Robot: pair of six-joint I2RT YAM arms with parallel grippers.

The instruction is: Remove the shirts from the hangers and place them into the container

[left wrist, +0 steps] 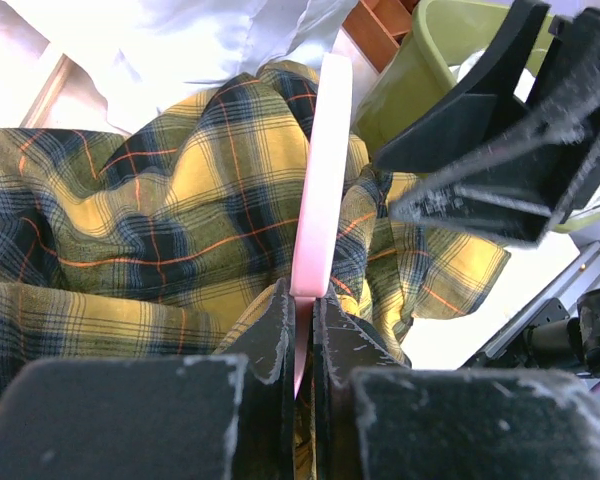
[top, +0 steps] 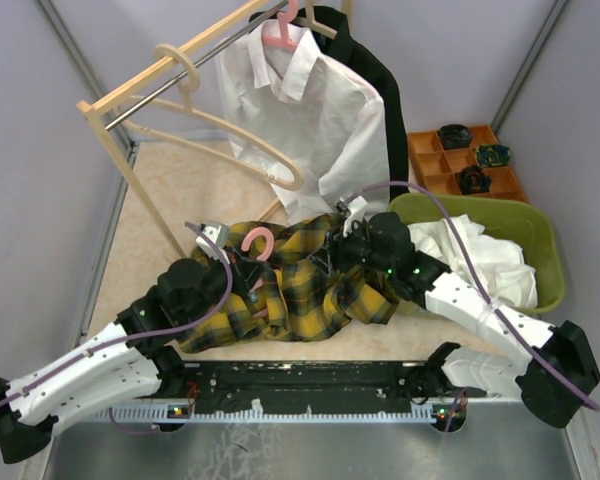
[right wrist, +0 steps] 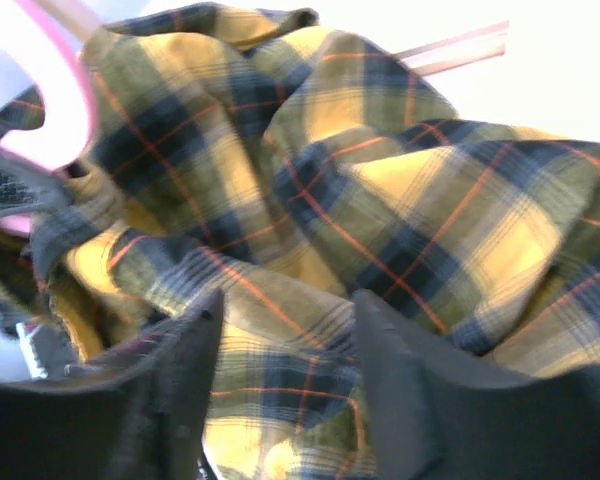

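A yellow and dark plaid shirt (top: 310, 310) lies crumpled on the table between my arms. The pink hanger's hook (top: 259, 240) rises from it, and in the left wrist view the pink hanger (left wrist: 322, 180) runs down into the fingers of my left gripper, shut on it. Plaid cloth bunches around the lower end of the hanger. To the right, my right gripper stands part open just over the shirt (right wrist: 410, 200); fabric shows through the gap, and I cannot tell whether any cloth is between the fingers.
Behind stands a wooden rack (top: 140, 80) with an empty wooden hanger (top: 230, 130), a white shirt (top: 320, 120) and a black garment. At right, a green bin (top: 550, 240) holds white cloth, with an orange-brown divided box (top: 428, 162) behind it.
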